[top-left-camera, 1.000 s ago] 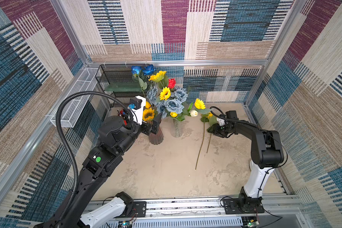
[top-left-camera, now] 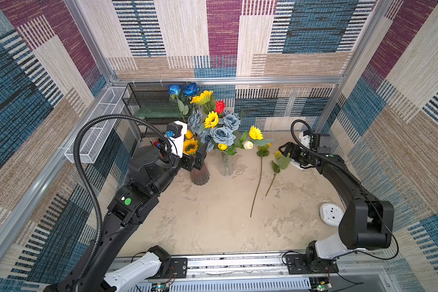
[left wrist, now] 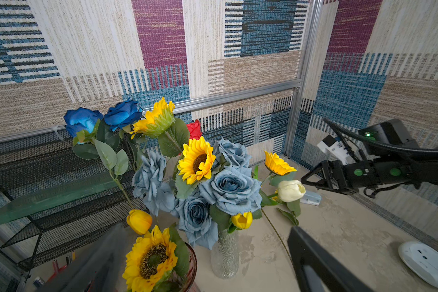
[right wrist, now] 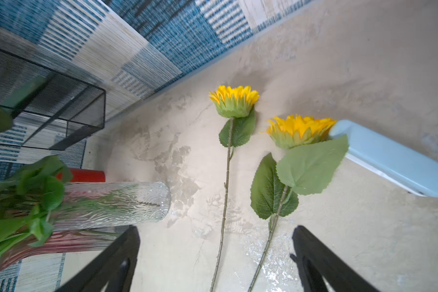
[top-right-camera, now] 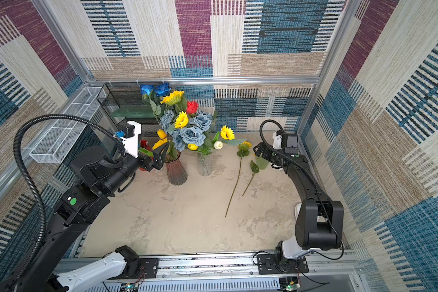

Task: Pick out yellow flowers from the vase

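Observation:
A clear vase (top-left-camera: 225,165) holds a mixed bouquet with yellow sunflowers (top-left-camera: 210,120), grey-blue roses, red, blue and white blooms. A brown ribbed vase (top-right-camera: 177,172) beside it holds another sunflower (left wrist: 152,260). Two loose sunflowers (right wrist: 233,99) lie on the table to the right, stems toward the front. My left gripper (top-left-camera: 198,158) stands open beside the brown vase, facing the flowers. My right gripper (top-left-camera: 285,150) hangs open above the two loose sunflowers, nothing between its fingers.
A black mesh rack (top-right-camera: 124,114) and white wire baskets (top-left-camera: 87,146) are at the left. A light blue object (right wrist: 389,158) and a white round socket (top-left-camera: 331,214) lie at the right. The front table is clear.
My right arm has risen and moved back to the right, uncovering the loose sunflowers. My left arm is nearly still.

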